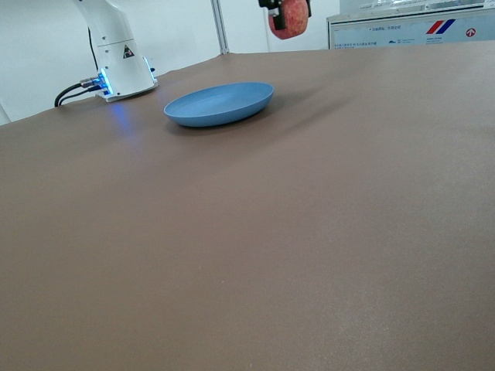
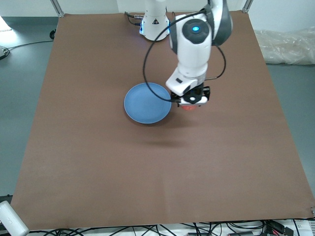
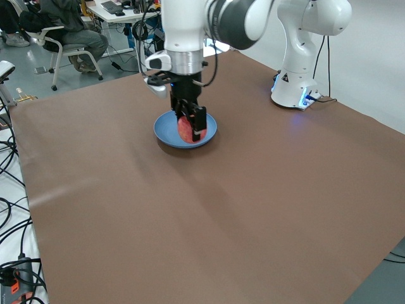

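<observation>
A red, apple-like fruit [image 1: 291, 18] is held in the black gripper [image 3: 190, 128], which is shut on it, raised above the brown table. In the left view the fruit [image 2: 189, 107] shows below the wrist, just right of a round blue plate [image 2: 142, 108]. In the top view the plate [image 1: 209, 104] lies below and left of the fruit. In the right view the fruit appears in front of the plate [image 3: 164, 133], overlapping it.
The robot's white base [image 2: 154, 22] stands at the back of the table [image 2: 157, 172], with cables. The rest of the tabletop is clear. Cables run along the table's edge.
</observation>
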